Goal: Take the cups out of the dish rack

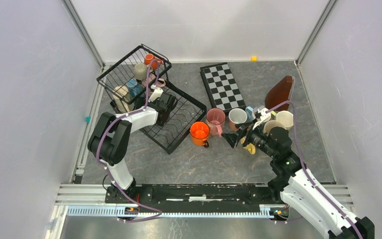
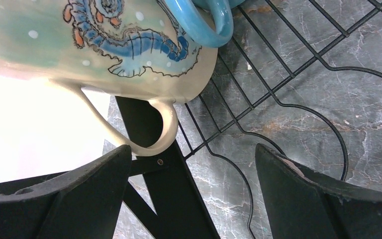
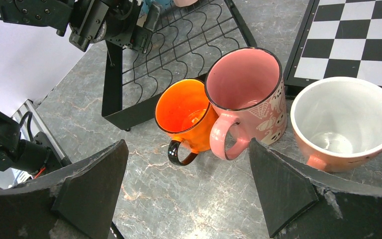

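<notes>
In the left wrist view a cream mug (image 2: 144, 55) with a blue seahorse stands in the dish rack (image 2: 161, 174), its handle close to one fingertip. Beside it is a light-blue mug (image 2: 206, 22). My left gripper is open just short of the cream mug, holding nothing. Also in the rack, an orange cup (image 1: 149, 59) and a beige cup (image 1: 140, 71) sit on the upper tier. Over the counter my right gripper stands open and empty, close to an orange mug (image 3: 186, 112) and a pink mug (image 3: 248, 94).
A white-and-peach cup (image 3: 345, 122) stands right of the pink mug, with more cups partly hidden around the right arm. Behind them lies a chessboard (image 1: 223, 84); a brown object (image 1: 280, 93) stands at the back right. The front counter is mostly clear.
</notes>
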